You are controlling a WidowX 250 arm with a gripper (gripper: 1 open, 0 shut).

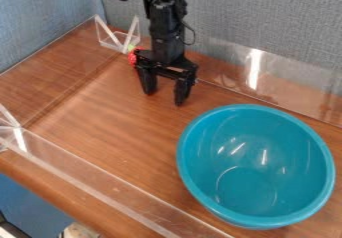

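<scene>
My black gripper (pixel 166 82) is lowered near the back middle of the wooden table (pixel 107 132), its fingers spread open just above or at the surface, with nothing visible between them. A small red object (pixel 131 57), partly hidden behind the arm, lies to its left near the back. A large empty teal bowl (pixel 254 167) fills the front right of the table.
Clear plastic panels (pixel 267 77) edge the table, with an angled clear piece at the back left corner and another along the front left. Grey walls stand behind and at left. The table's left and middle are bare.
</scene>
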